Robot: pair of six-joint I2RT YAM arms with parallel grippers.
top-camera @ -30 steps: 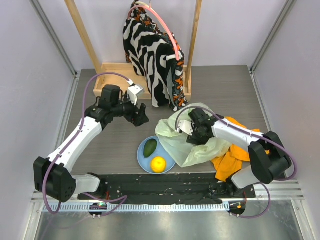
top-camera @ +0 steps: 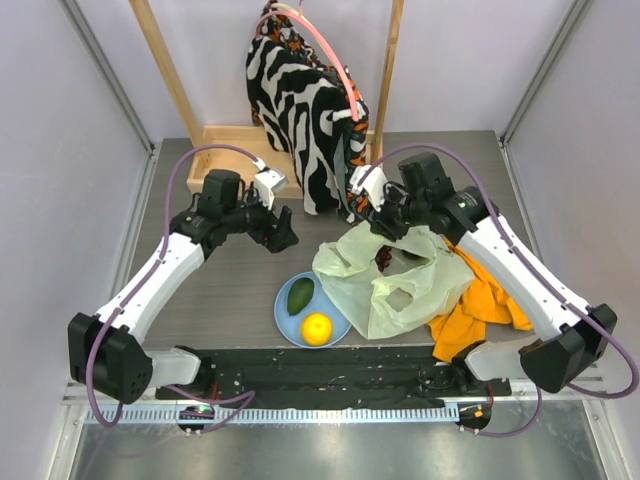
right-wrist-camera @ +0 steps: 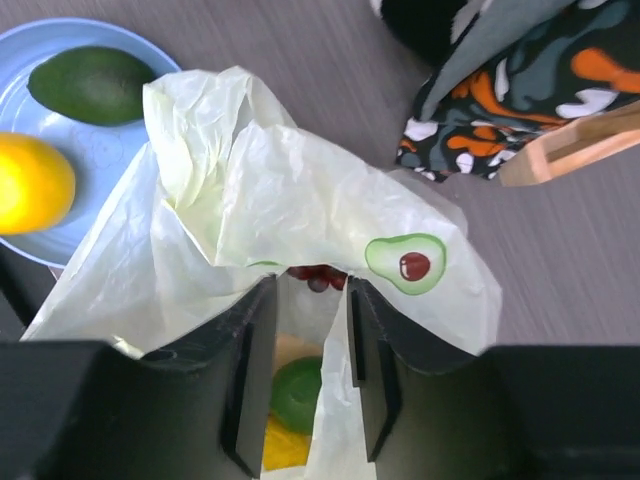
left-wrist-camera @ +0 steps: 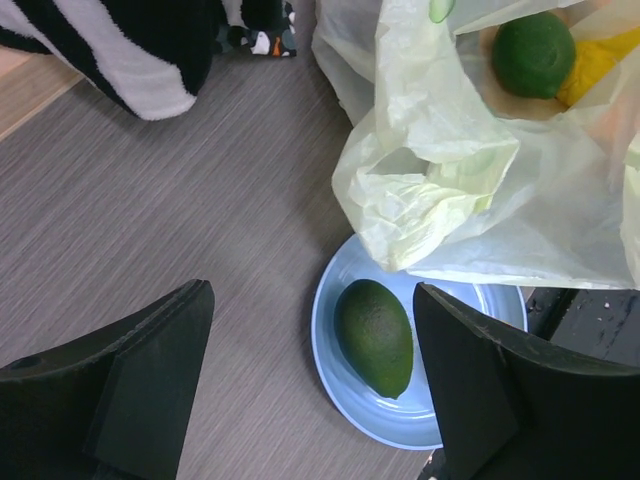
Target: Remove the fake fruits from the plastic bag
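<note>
The pale translucent plastic bag (top-camera: 350, 285) lies crumpled on the right of the table, its mouth gaping. Inside it are dark red grapes (right-wrist-camera: 318, 277), a round green fruit (right-wrist-camera: 297, 395) and something yellow (right-wrist-camera: 285, 446). On the blue plate (top-camera: 284, 325) rest a dark green avocado (top-camera: 300, 296) and a yellow-orange fruit (top-camera: 317, 329). Over the bag's opening my right gripper is part open; bag film runs close by its right-hand finger, and no fruit appears held. My left gripper stands open and empty above bare table, left of the bag.
An orange cloth (top-camera: 480, 310) spreads to the right, partly under the bag. Behind, a wooden rack (top-camera: 225, 135) carries a hanging zebra-patterned garment (top-camera: 300, 110). The table's left side is free.
My right gripper rose out of the bag and shifted back toward the rack; the bag's opening was uncovered and its folds changed shape. The left arm and the plate stayed put.
</note>
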